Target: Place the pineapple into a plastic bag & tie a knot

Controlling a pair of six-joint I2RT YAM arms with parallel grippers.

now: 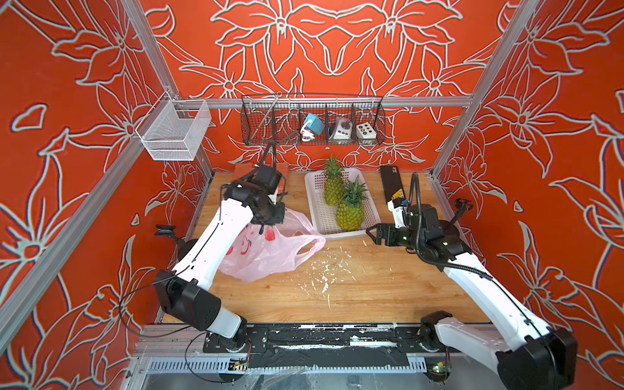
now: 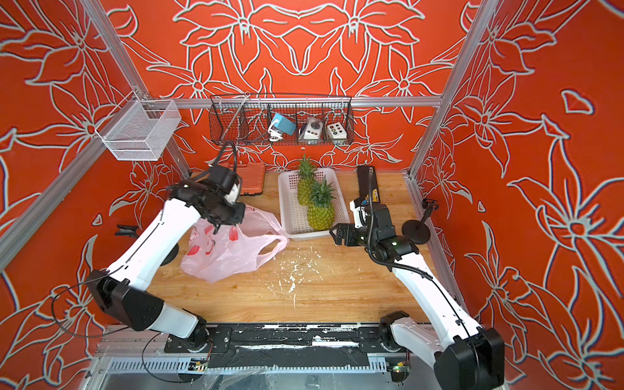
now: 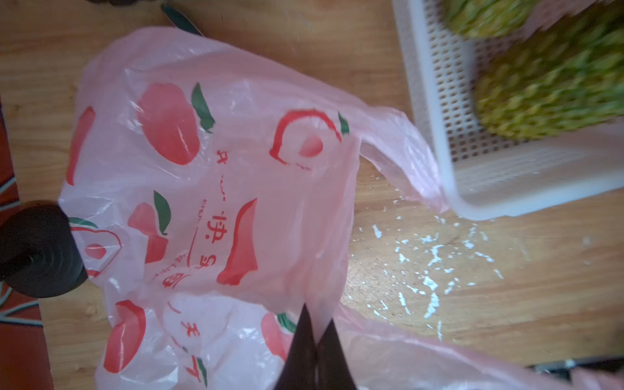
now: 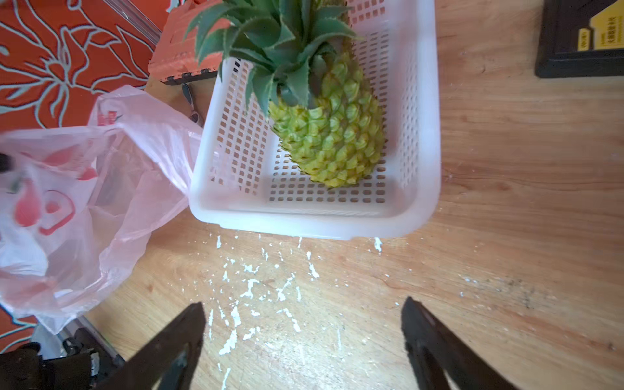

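A pink plastic bag [image 1: 266, 253] with red fruit prints hangs from my left gripper, which is shut on its film; the lower part rests over the left of the table. In the right wrist view the bag [image 4: 97, 195] spreads at the left, part of its inside showing. Two pineapples [image 1: 351, 213] lie in a white perforated basket [image 1: 318, 217] at mid-table. My right gripper stands open and empty just in front of the basket's right corner. The left fingertips are hidden in the top views.
An orange case [image 2: 252, 178] lies at the back left, partly behind the left arm. At the back right is a black box [image 1: 391, 185]. White scuff marks [image 1: 325, 269] dot the bare front table. A wire shelf [image 1: 312, 120] hangs on the back wall.
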